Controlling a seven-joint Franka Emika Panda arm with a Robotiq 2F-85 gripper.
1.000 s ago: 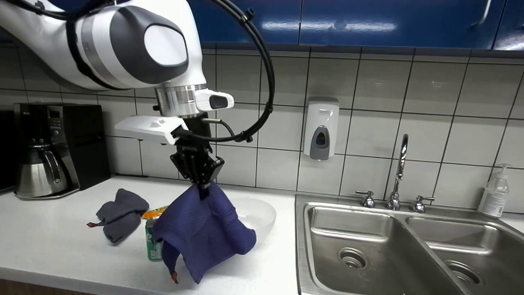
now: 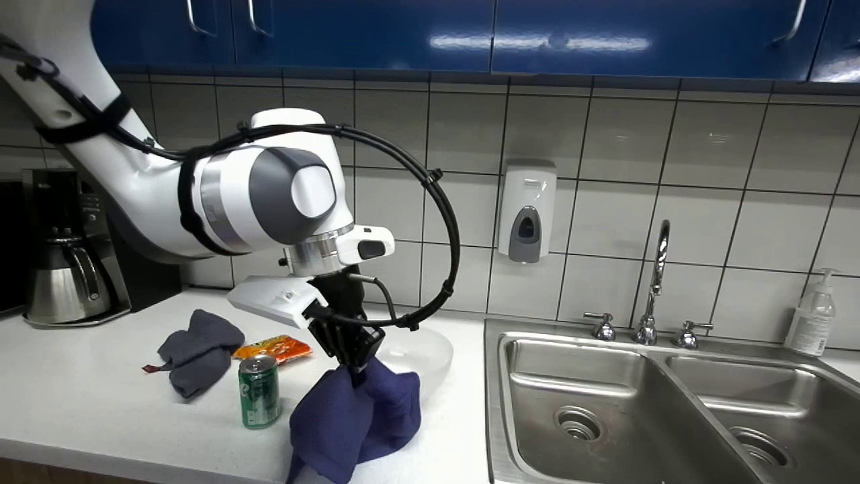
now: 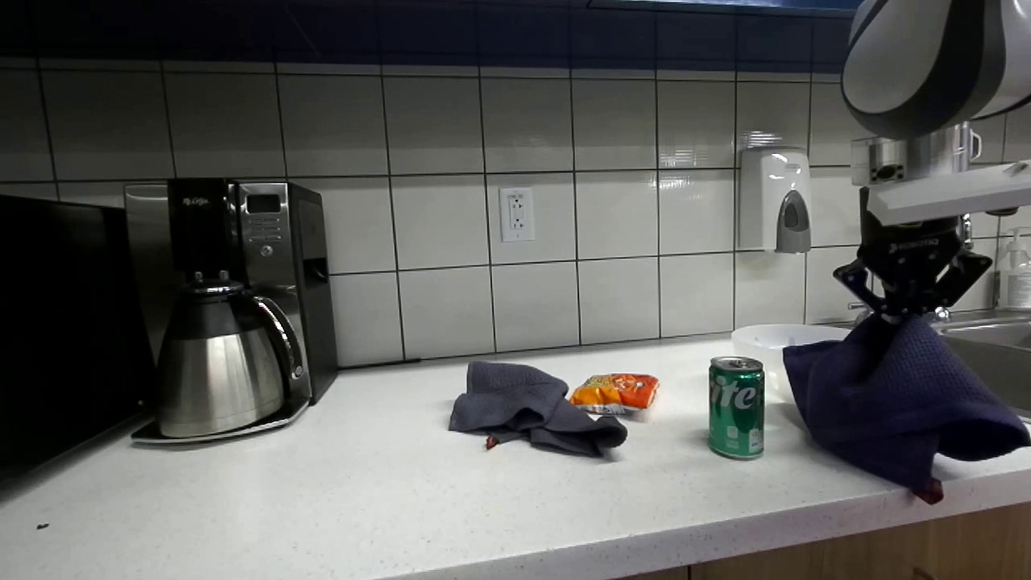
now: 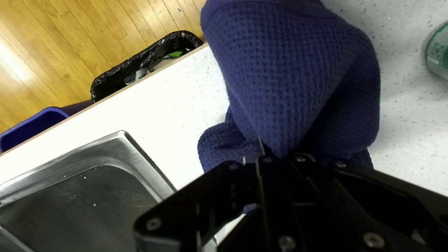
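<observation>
A purple-blue cloth (image 2: 332,423) hangs bunched from my gripper (image 2: 357,372), its lower folds down at the white counter. The gripper is shut on it, and the wrist view shows the cloth (image 4: 285,71) pinched at the fingertips and spreading out ahead of them. In the second exterior view the cloth (image 3: 894,396) drapes by the counter's front edge, a dark red tag at its lower corner. The fingertips themselves are mostly covered by fabric in all views.
Left of the cloth stands a green can (image 2: 259,392). Behind are an orange snack bag (image 3: 615,391), a grey cloth (image 3: 527,406) and a white bowl (image 2: 419,355). The double sink (image 2: 493,387) lies right; a coffee maker (image 3: 314,280) stands left. A bin (image 4: 145,58) is below the edge.
My gripper has come down and slightly right with the purple cloth, which now folds against the counter. The green can and orange bag are less covered than before.
</observation>
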